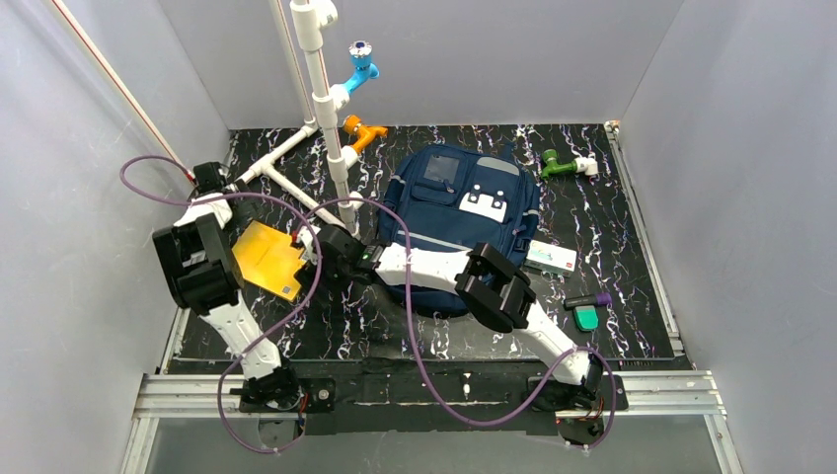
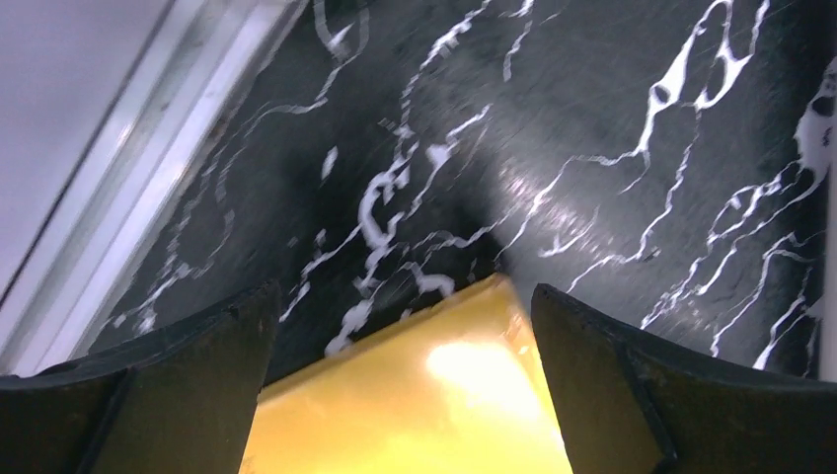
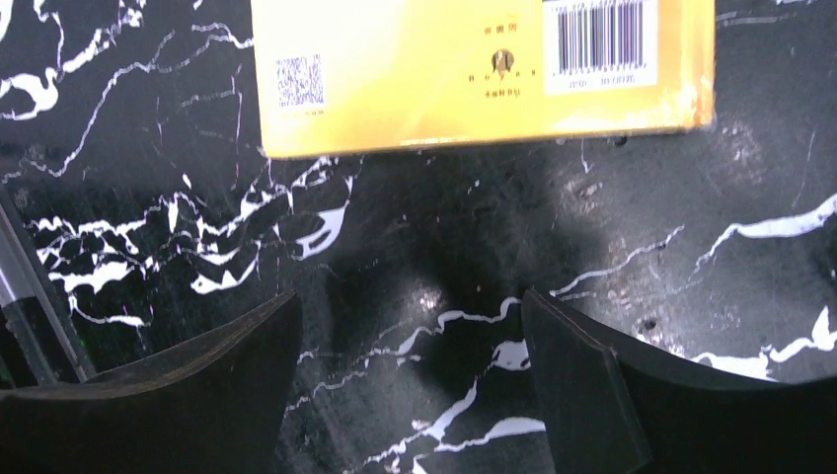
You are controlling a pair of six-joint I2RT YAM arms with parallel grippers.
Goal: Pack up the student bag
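A yellow flat book or folder (image 1: 265, 259) lies on the black marbled table at the left. My left gripper (image 1: 229, 202) hangs over its far-left end; in the left wrist view the book's corner (image 2: 434, 395) shows below the open fingers, nothing held. My right gripper (image 1: 314, 259) is beside the book's right edge, open and empty; in the right wrist view the book (image 3: 484, 79) lies beyond its fingertips, barcode visible. The navy student bag (image 1: 454, 197) lies at the centre, partly behind my right arm.
White pipes (image 1: 296, 193) with blue (image 1: 360, 69) and orange (image 1: 367, 133) taps stand at back left. A green tap (image 1: 558, 166), white box (image 1: 551, 257), dark cylinder (image 1: 582, 300) and green item (image 1: 585, 318) lie on the right.
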